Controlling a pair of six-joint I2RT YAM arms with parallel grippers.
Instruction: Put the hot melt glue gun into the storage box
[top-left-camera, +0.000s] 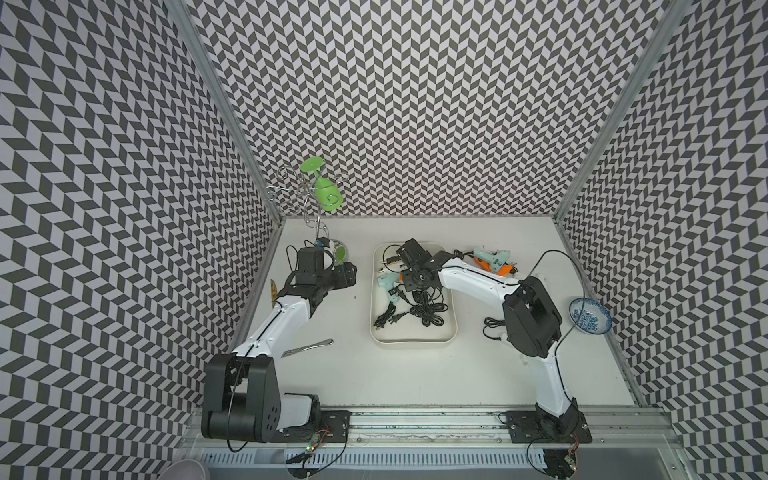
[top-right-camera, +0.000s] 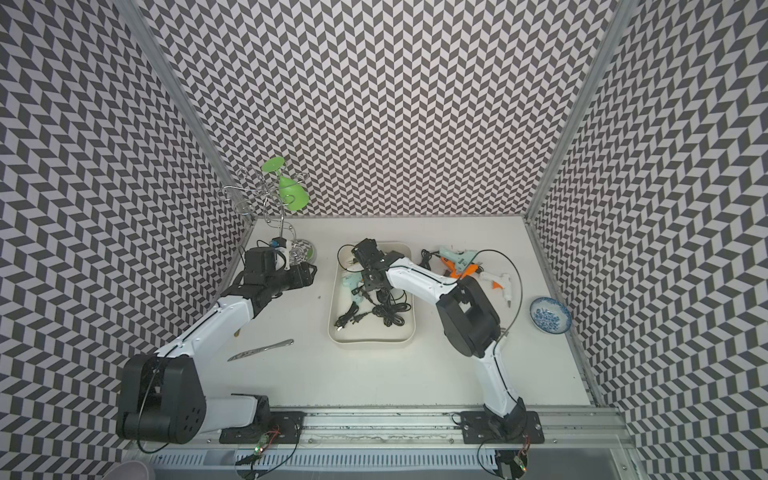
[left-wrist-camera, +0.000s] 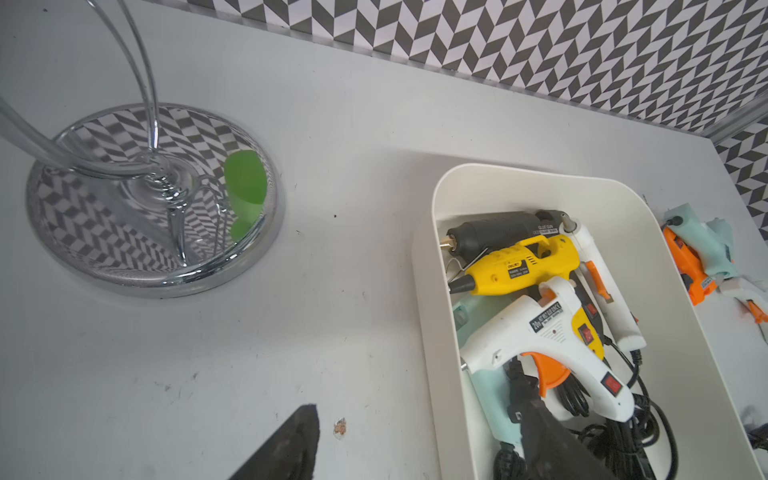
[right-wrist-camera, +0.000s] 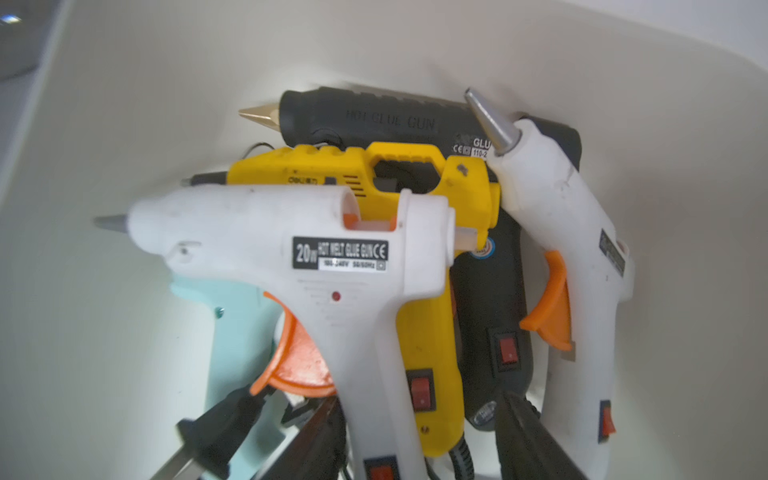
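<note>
The cream storage box (top-left-camera: 412, 340) is in the table's middle, holding several glue guns, among them a white one (right-wrist-camera: 312, 232), a yellow one (left-wrist-camera: 512, 264) and a black one (right-wrist-camera: 368, 120), with cords. My right gripper is over the box, part open, its fingers around the white gun's handle; whether they touch is unclear. My left gripper is open left of the box, nothing visible between its fingers. More glue guns, teal (top-right-camera: 457, 256), orange (top-left-camera: 500, 267) and white (top-right-camera: 497, 281), lie right of the box.
A chrome stand with green parts (top-left-camera: 328, 192) stands at back left. A metal utensil (top-left-camera: 308, 347) lies front left, a blue-patterned bowl (top-left-camera: 590, 316) far right. The front middle of the table is clear.
</note>
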